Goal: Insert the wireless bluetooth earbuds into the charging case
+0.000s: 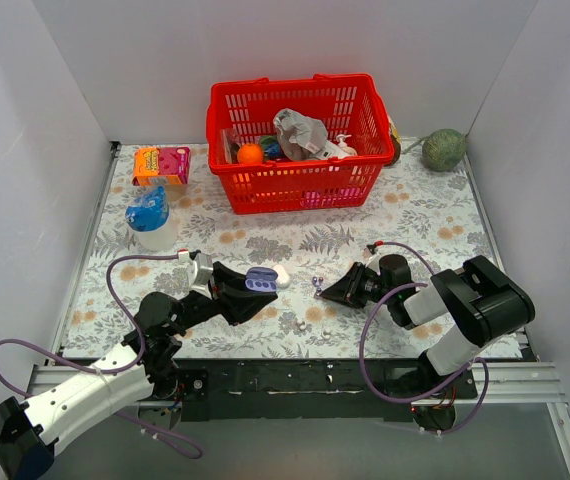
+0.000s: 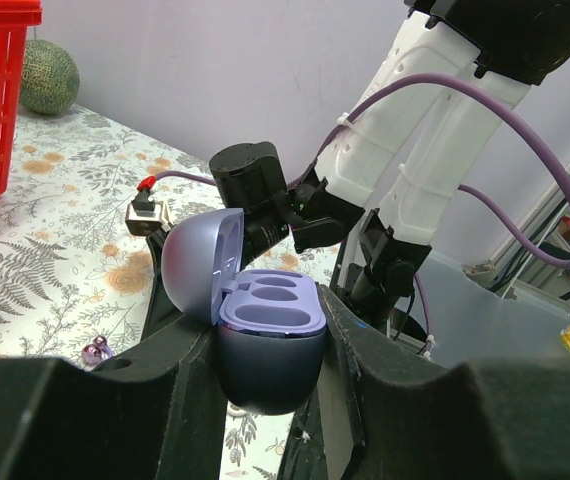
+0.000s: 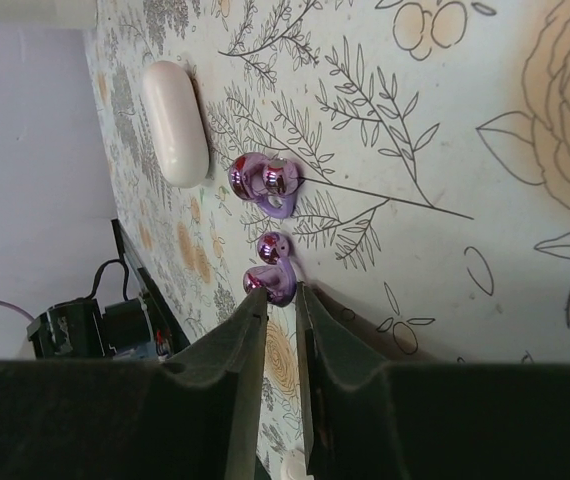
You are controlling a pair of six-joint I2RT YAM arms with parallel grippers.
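The lilac charging case (image 1: 261, 280) (image 2: 271, 312) is held up with its lid open, and its earbud hollows look empty. My left gripper (image 1: 249, 292) is shut on the case body. In the right wrist view, two shiny purple earbuds lie on the tablecloth: a farther earbud (image 3: 265, 182) and a nearer earbud (image 3: 275, 272). The right gripper (image 1: 327, 292) is low at the nearer earbud, its fingers a narrow gap apart. That earbud is right at the fingertips, partly behind the left one; whether they touch it cannot be told.
A white rounded piece (image 3: 175, 125) lies on the cloth beyond the earbuds. Behind stand a red basket (image 1: 300, 190), a snack box (image 1: 161, 166), a blue-topped tub (image 1: 151, 216) and a green melon (image 1: 444, 150). Cloth between basket and arms is mostly clear.
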